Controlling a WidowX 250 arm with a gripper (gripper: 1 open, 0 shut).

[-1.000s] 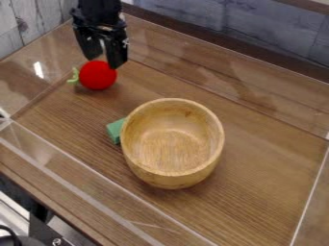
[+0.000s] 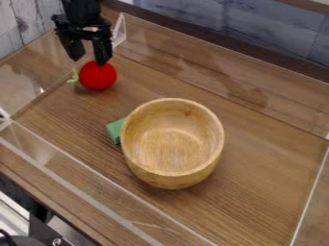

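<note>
My gripper [image 2: 85, 50] is at the top left of the camera view, open, just above and behind a round red object [image 2: 98, 77] with a small green tip on its left. A wide tan bowl [image 2: 171, 142] stands in the middle of the wooden table, with a green object [image 2: 115, 129] partly visible at its left side.
The wooden table [image 2: 257, 67] is clear at the right, at the back and in the front left corner. Its left edge runs diagonally along the side of the view.
My gripper has moved slightly left, staying over the back left of the table. The red object sits in about the same place.
</note>
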